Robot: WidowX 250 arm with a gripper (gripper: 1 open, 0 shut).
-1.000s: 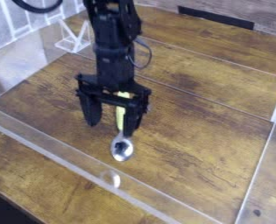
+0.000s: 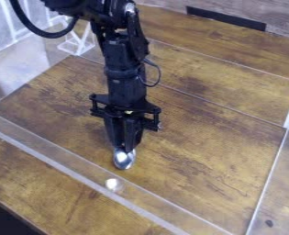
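My black gripper [image 2: 125, 138] is lowered to the wooden table, over a spoon [image 2: 125, 159] whose silver bowl shows just below the fingers, toward the near side. The spoon's handle is hidden behind the gripper, so I cannot tell whether the fingers are around it or how far apart they stand.
Clear plastic walls border the work area along the near left [image 2: 49, 151] and the right side. Bare wood [image 2: 214, 92] fills the middle right and back. A dark slot lies at the back edge.
My gripper has come down over the spoon and its fingers have drawn closer together. The yellow-green handle, visible before, is now covered. The spoon's bowl is in about the same place.
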